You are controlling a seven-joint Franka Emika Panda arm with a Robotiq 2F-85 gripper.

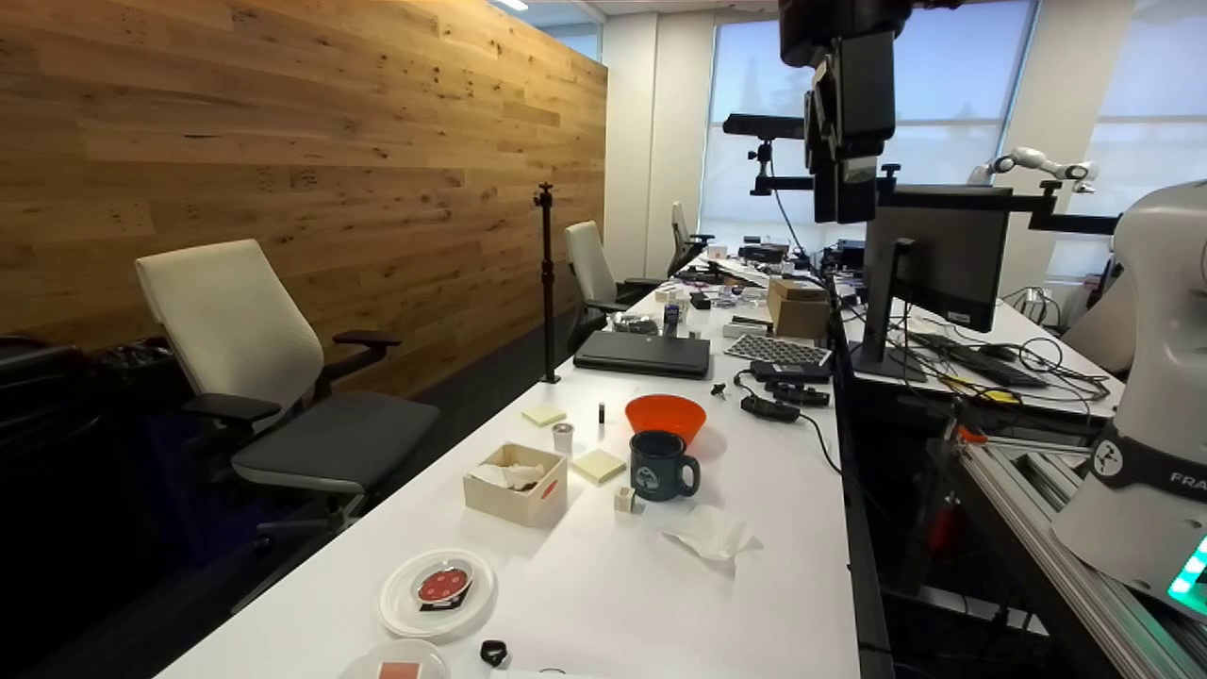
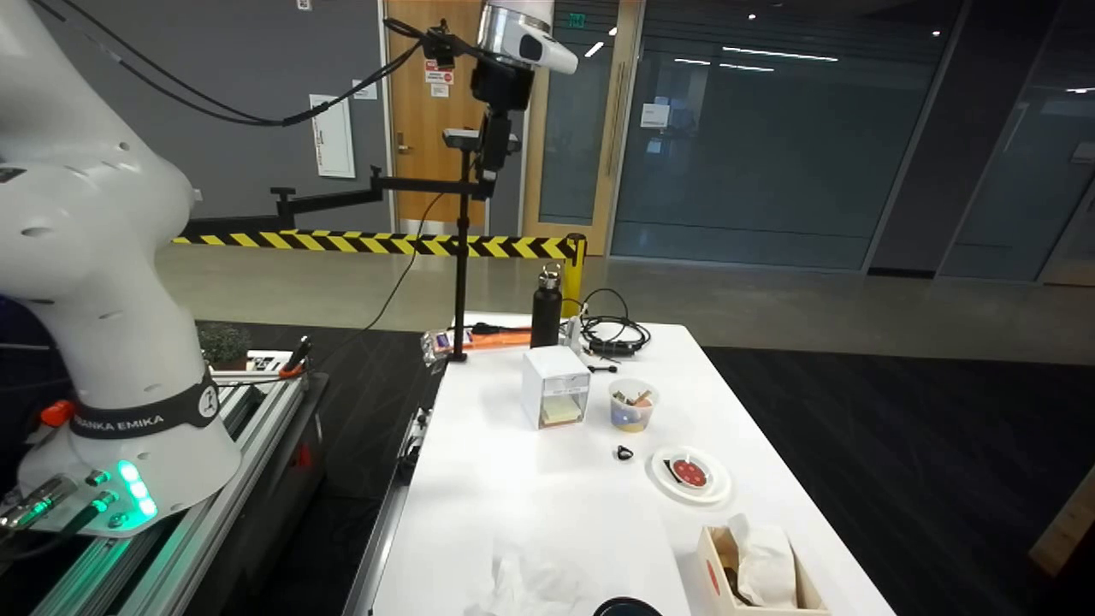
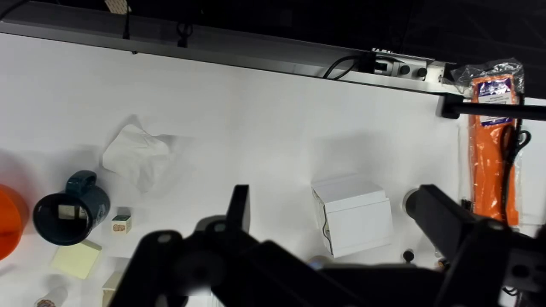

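High above the white table [image 2: 534, 482], my gripper points downward. Its fingers [image 3: 239, 209] are spread wide in the wrist view, with only the tabletop and a white box [image 3: 358, 220] visible far below between them. A dark green mug [image 1: 658, 466] stands in front of an orange bowl [image 1: 665, 417]. Near the mug are a small stamped cube [image 1: 624, 499], a yellow note pad [image 1: 597, 465] and a crumpled white tissue [image 1: 713, 532]. A cream bin [image 1: 515, 499] holds white paper and something dark.
A plate [image 2: 690, 494] bears a dish with a red patterned item. Beyond it stand a plastic tub [image 2: 630, 406] and a black bottle [image 2: 546, 308]. A black stand [image 2: 462, 277] rises at the table edge. Much of the table's robot side is bare.
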